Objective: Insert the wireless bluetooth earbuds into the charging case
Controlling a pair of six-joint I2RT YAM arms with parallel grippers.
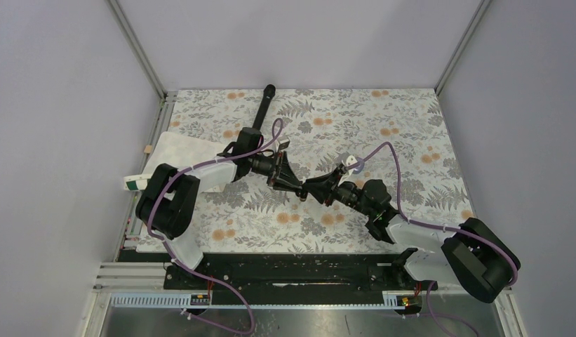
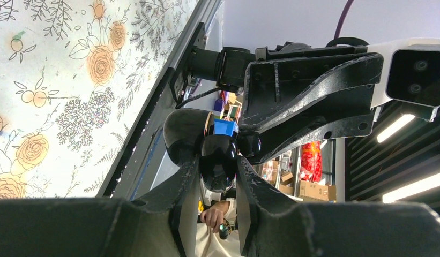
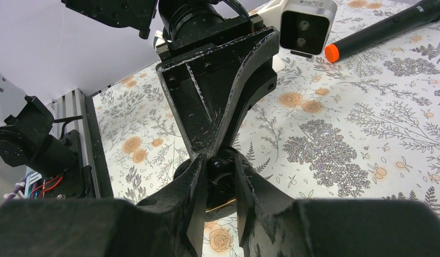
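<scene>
My two grippers meet above the middle of the table (image 1: 376,119). In the left wrist view my left gripper is shut on a glossy black piece (image 2: 218,160); just behind it is a dark rounded body with a gold edge (image 2: 183,134). In the right wrist view my right gripper is shut on a glossy black piece, with the dark gold-edged body around and below it. I cannot tell which piece is the earbud and which the case, or how far one sits inside the other.
A black cylinder with an orange end (image 3: 386,29) lies at the back of the table. A pale board (image 1: 169,154) lies at the left. A small lilac round object (image 1: 358,165) is partly behind the right gripper. The back right is clear.
</scene>
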